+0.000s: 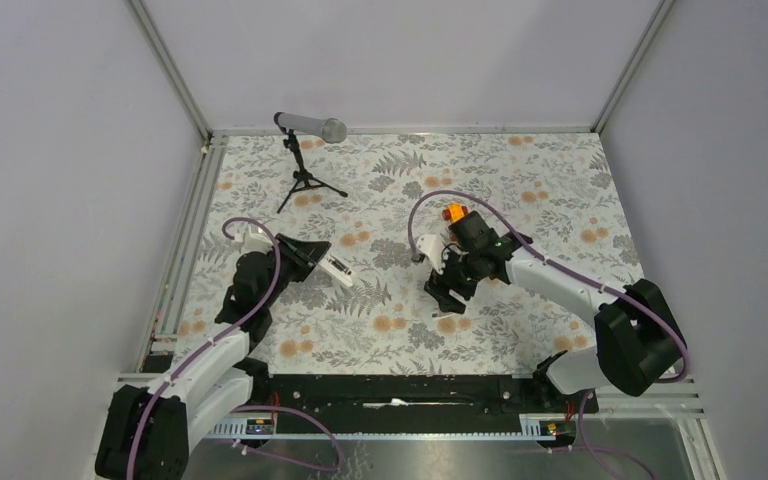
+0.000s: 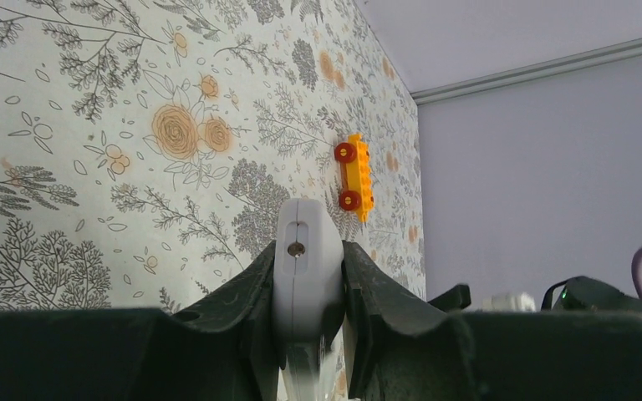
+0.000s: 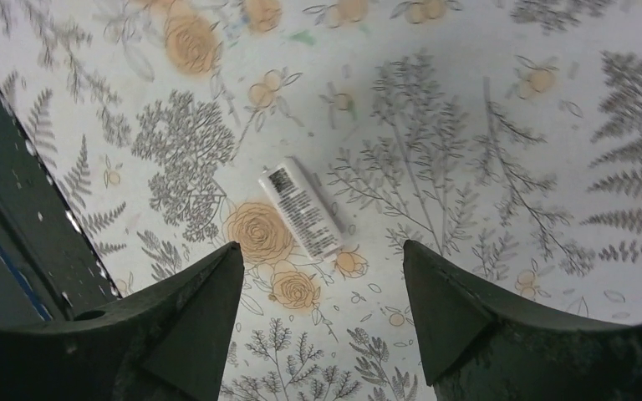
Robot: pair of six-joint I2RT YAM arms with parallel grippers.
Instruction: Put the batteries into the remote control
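Note:
A white remote control (image 1: 336,271) is held by my left gripper (image 1: 310,258); in the left wrist view it (image 2: 308,276) points up between the shut fingers. My right gripper (image 1: 445,290) hangs open over the table; in the right wrist view its fingertips (image 3: 217,276) frame a small white battery-like piece (image 3: 301,209) with printed dark markings, lying on the floral cloth with nothing gripping it.
A yellow toy vehicle with red wheels (image 2: 359,180) lies at the back right, partly behind my right arm in the top view. A tripod with a grey cylinder (image 1: 310,125) stands at the back left. The middle of the table (image 1: 380,200) is clear.

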